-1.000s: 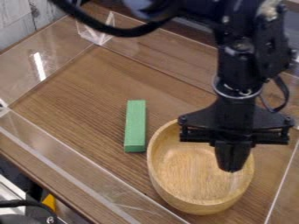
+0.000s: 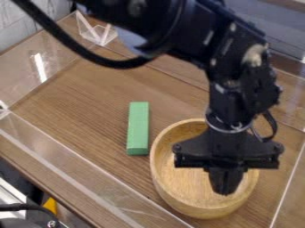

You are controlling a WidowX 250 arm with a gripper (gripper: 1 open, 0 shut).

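My black gripper [image 2: 226, 176] points down over a tan round bowl [image 2: 191, 191], its tip inside the bowl's outline. It looks shut, with nothing visible between its fingers. The gripper hides the back right part of the bowl. A green bar [image 2: 137, 126] lies on the wooden surface, left of the bowl.
The wooden table [image 2: 71, 116] is otherwise clear to the left. A clear plastic holder [image 2: 98, 28] is at the back left, clear edging runs along the front left, and black cables lie at the lower left corner.
Over the last second the gripper has moved down in the view, further over the bowl. The bowl and green bar look unmoved.
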